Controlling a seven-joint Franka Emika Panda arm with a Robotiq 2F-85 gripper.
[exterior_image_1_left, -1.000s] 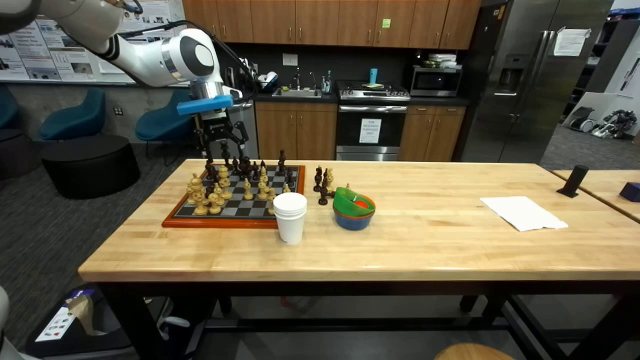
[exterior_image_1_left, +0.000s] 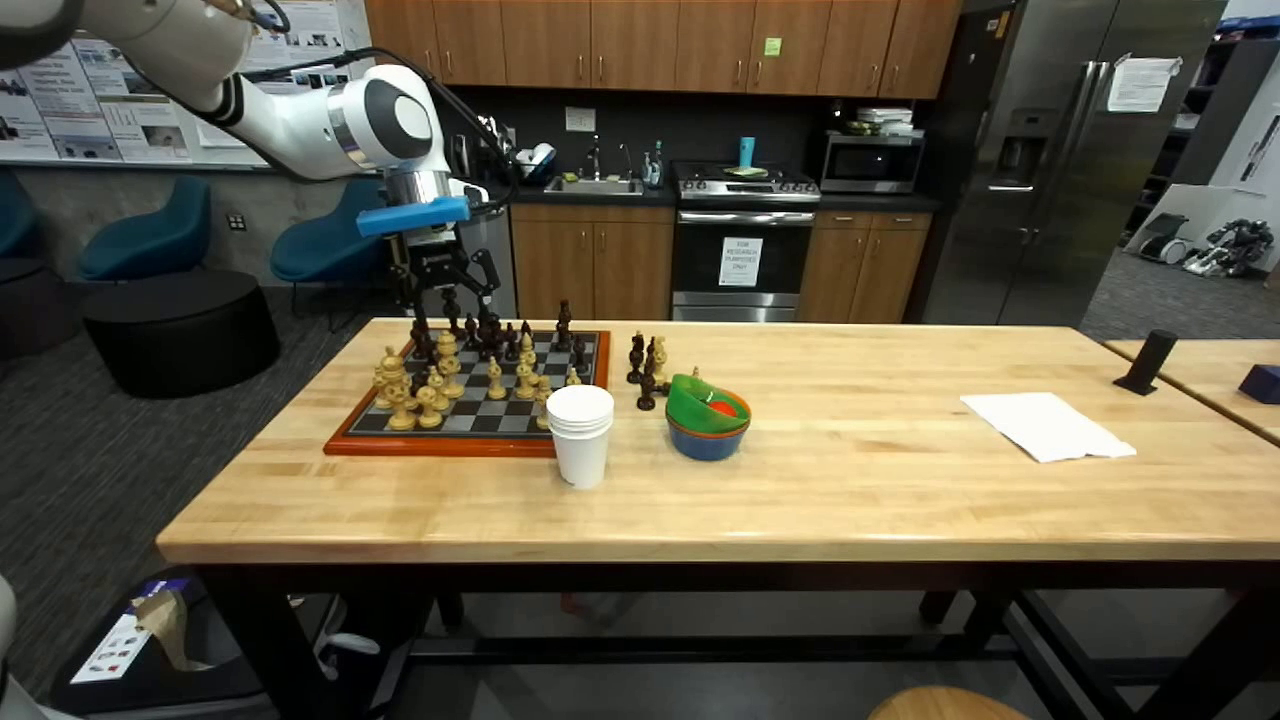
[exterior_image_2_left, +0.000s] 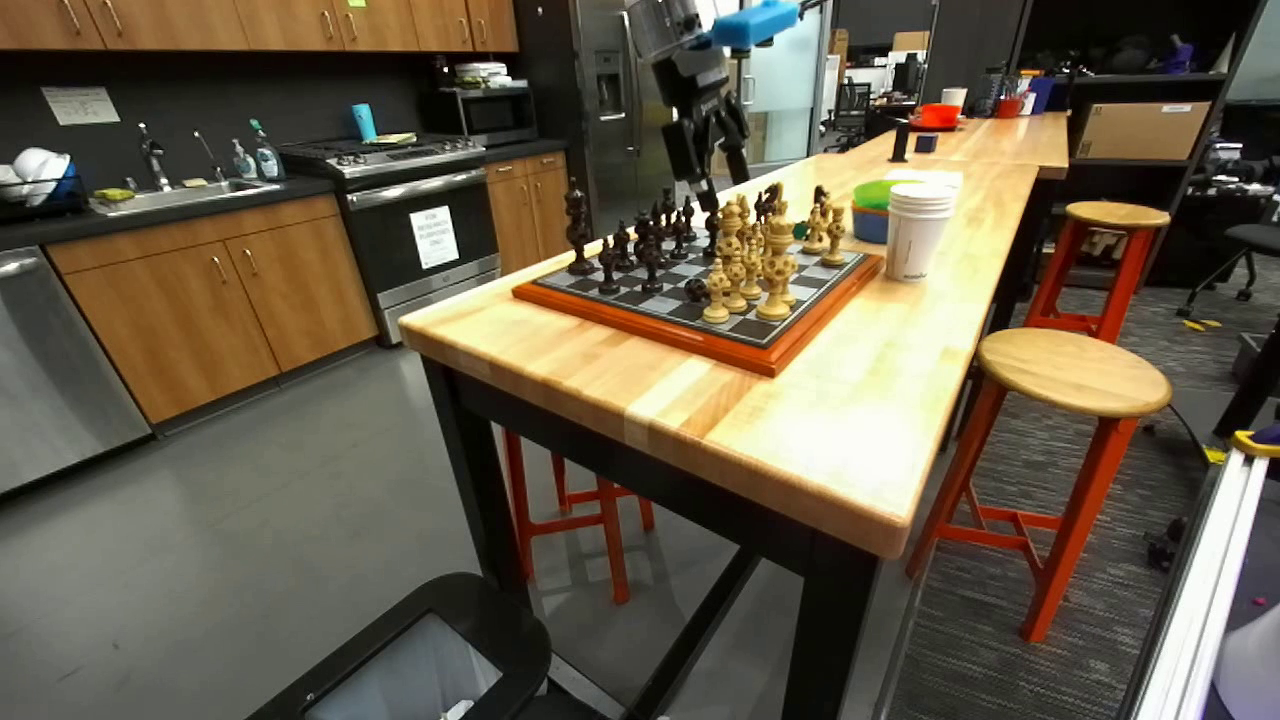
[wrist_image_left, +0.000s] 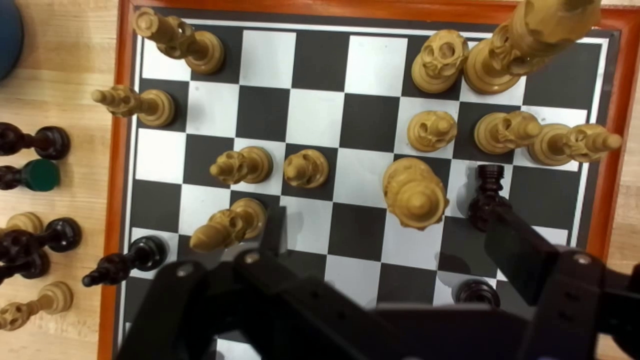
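Note:
My gripper (exterior_image_1_left: 453, 300) hangs over the far side of the chessboard (exterior_image_1_left: 480, 446), pointing down and open. In the wrist view its dark fingers (wrist_image_left: 519, 258) stand wide apart, with no piece clasped. A tall light piece (wrist_image_left: 415, 195) shows in the gap between them, seen from above. By the right finger, a dark piece (wrist_image_left: 490, 180) seems to lie on its side; a toppled dark piece (exterior_image_2_left: 696, 289) also shows in exterior view 2. Near the left finger stands a light bishop-like piece (wrist_image_left: 231, 225). The gripper hides the lower part of the board in the wrist view.
Several pieces, including a dark one (exterior_image_1_left: 645, 390), stand off the board. White stacked cups (exterior_image_1_left: 581, 434) stand at the board's near corner, beside a blue bowl (exterior_image_1_left: 705, 444) holding a green one (exterior_image_1_left: 690, 402). The table's middle is clear; a white sheet (exterior_image_1_left: 1046, 426) lies farther right.
Compared with one second ago, my gripper sits slightly lower and a touch to the right. The pieces, cups and bowls look unmoved.

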